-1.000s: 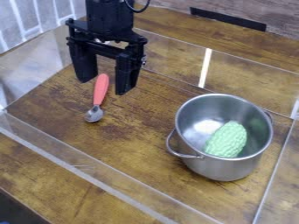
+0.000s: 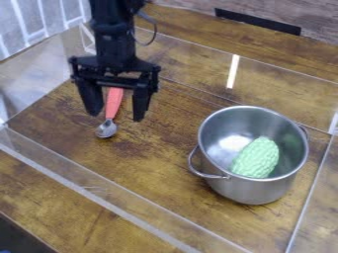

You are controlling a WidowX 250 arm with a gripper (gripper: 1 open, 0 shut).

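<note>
The dark gripper (image 2: 117, 91) is open in the upper left, over a spoon with a red handle (image 2: 114, 102) that lies on the wooden table, its metal end pointing toward the front. The gripper partly hides the handle, and whether it touches it cannot be told. At the right stands a steel pot (image 2: 280, 178) with a pale green corn-like object (image 2: 254, 157) inside.
The wooden table (image 2: 158, 198) is bare in front and between spoon and pot. Clear panels edge the left and front. A dark slot and a white strip are at the back right.
The gripper has shifted slightly and turned, so its fingers now appear narrower from this view. The spoon and pot have not visibly moved.
</note>
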